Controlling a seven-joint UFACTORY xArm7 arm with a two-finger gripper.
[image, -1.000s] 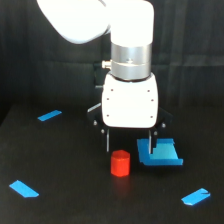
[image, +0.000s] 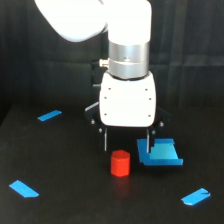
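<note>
A small red object (image: 120, 164) rests on the dark table near the middle of the view. Above it hangs my gripper (image: 127, 141), pointing down. Its thin dark fingers stand wide apart, hard to make out against the black background, and nothing shows between them. To the right of the red object lies a light blue square (image: 160, 153) with a darker blue edge along its left and back sides; how deep it is, I cannot tell. Part of its back edge is near the right finger in the view.
Strips of blue tape lie on the table: one at the far left (image: 49, 115), one at the front left (image: 23, 188) and one at the front right (image: 195, 197). The table's front middle looks clear.
My hand has shifted slightly left and a little upward in the view. The red object and the blue square have not moved.
</note>
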